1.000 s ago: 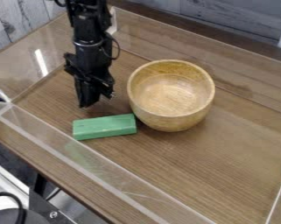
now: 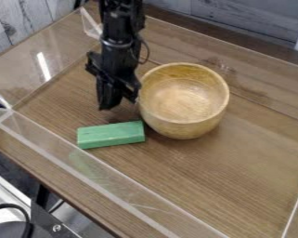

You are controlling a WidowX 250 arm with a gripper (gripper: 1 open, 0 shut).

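The black robot arm reaches down from the top, its gripper (image 2: 116,93) low over the wooden table, just left of a tan bowl (image 2: 184,97). Its fingers are dark and small; how far they stand apart, and whether anything is between them, is unclear. A green block (image 2: 109,134) lies on the table in front of the gripper, below and left of the bowl.
The wooden table (image 2: 213,177) is clear at the front right and at the back right. A clear edge or panel runs along the left side, with a dark cable at the lower left.
The gripper has moved right, toward the bowl, over the last second. The green block and bowl look to be in the same places.
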